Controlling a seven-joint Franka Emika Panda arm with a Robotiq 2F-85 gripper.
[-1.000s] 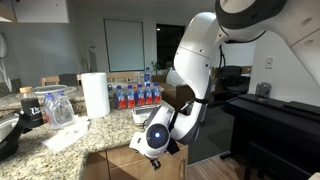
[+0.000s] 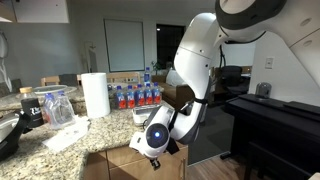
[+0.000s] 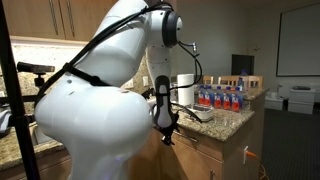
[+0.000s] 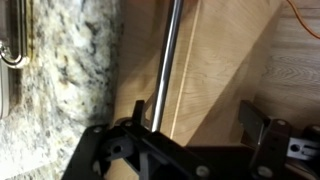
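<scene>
In the wrist view my gripper stands open, its two dark fingers wide apart. A slim metal bar handle [image 4: 168, 60] runs along the wooden drawer front [image 4: 210, 60]. Its lower end appears between the fingers, closer to the left one; whether it lies deep enough to be between the pads, I cannot tell. Beside the left finger is the speckled stone countertop [image 4: 75, 65]. Exterior view 1 has the gripper [image 2: 154, 162] pointing down at the counter's front edge, against the wooden cabinet. The fingers are small and partly hidden in exterior view 2.
Several blue-labelled, blue-capped bottles [image 2: 140, 97] stand on the counter behind the arm. A paper towel roll [image 2: 96, 95], a clear pitcher [image 2: 58, 107] and a dark bottle [image 2: 31, 104] are to the left. An orange cable [image 3: 254, 155] hangs near the cabinet's end. A large black piece of furniture stands right of the arm.
</scene>
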